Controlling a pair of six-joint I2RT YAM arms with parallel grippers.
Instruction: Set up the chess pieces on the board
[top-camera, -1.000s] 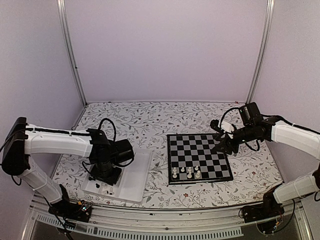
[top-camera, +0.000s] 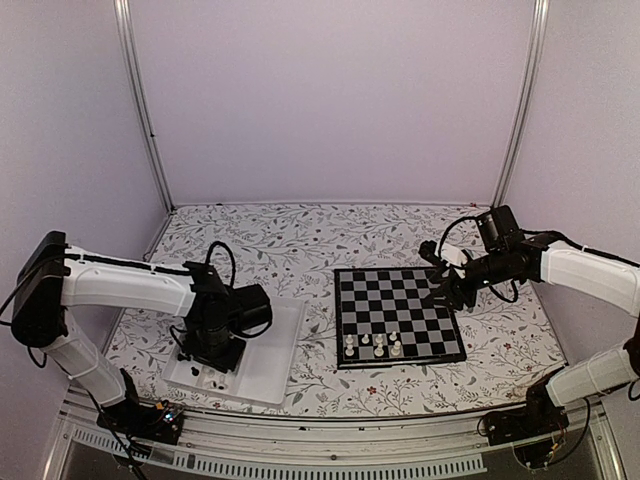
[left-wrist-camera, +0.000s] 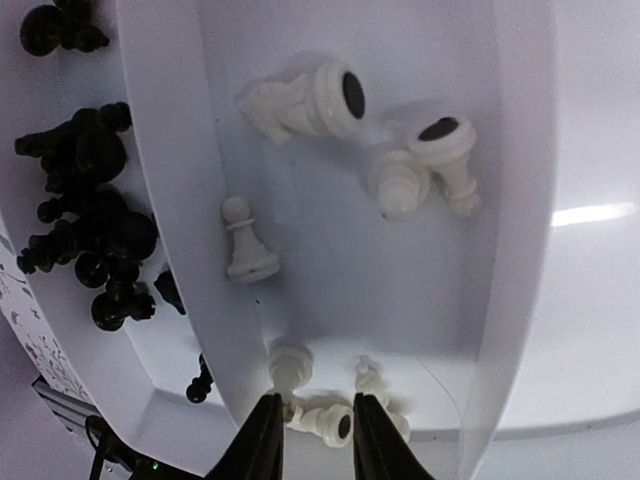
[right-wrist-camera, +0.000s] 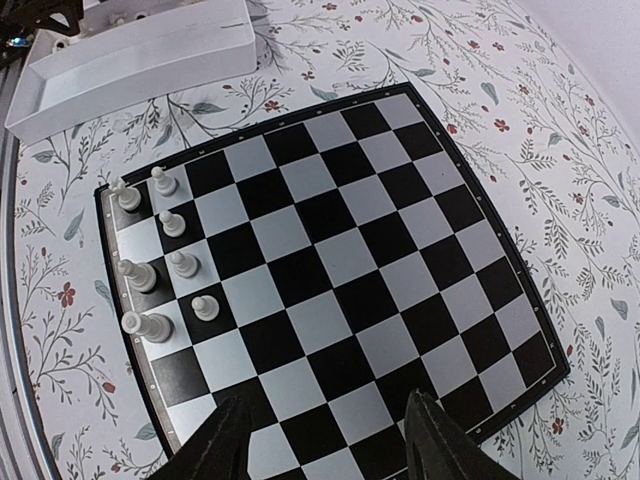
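The chessboard lies right of the table's middle. Several white pieces stand upright along one edge of it, among them a tall piece and a pawn. Left of the board is a white tray. In one compartment, white pieces lie tipped over, including a pawn and a knight; black pieces are heaped in another. My left gripper is open over the tray, its fingertips near a few lying white pieces. Above the board, my right gripper stands open and empty.
An upright divider wall separates the black pieces from the white ones. The tray's right compartment looks empty from above. Flower-patterned table is free behind the tray and board.
Over the tray, the left arm has shifted slightly to the right and a little toward the front. The right arm and the pieces on the board look unmoved.
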